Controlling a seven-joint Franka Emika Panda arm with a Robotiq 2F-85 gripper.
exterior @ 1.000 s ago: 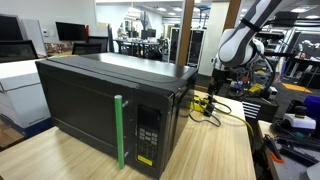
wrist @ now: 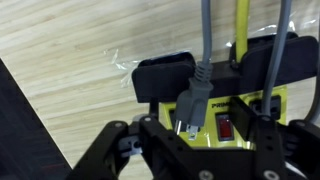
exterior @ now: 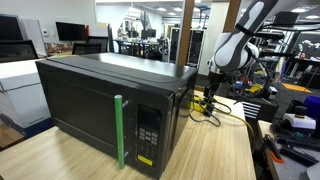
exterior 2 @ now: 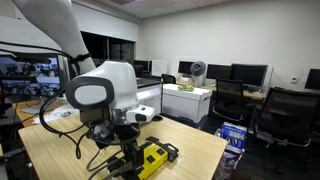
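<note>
A grey plug (wrist: 196, 100) with metal prongs hangs on its grey cord over a yellow and black power strip (wrist: 222, 128) with a red switch. My gripper is open around the plug in the wrist view, with yellow showing between the plug and the fingers. Exterior view 2 has the yellow strip (exterior 2: 152, 160) on the table in front of the arm; the fingertips are hard to make out there. In exterior view 1 the gripper (exterior: 212, 92) is small, low over the cables at the table's far right.
A large black microwave (exterior: 110, 105) fills the table's middle in exterior view 1, a green strip on its front. A yellow cord (wrist: 242, 30) and grey cords lie about the power strip. Bare wood (exterior 2: 200, 145) shows to the strip's right.
The arm has barely moved in exterior view 1; the gripper stays low over the cables, and the microwave is unmoved.
</note>
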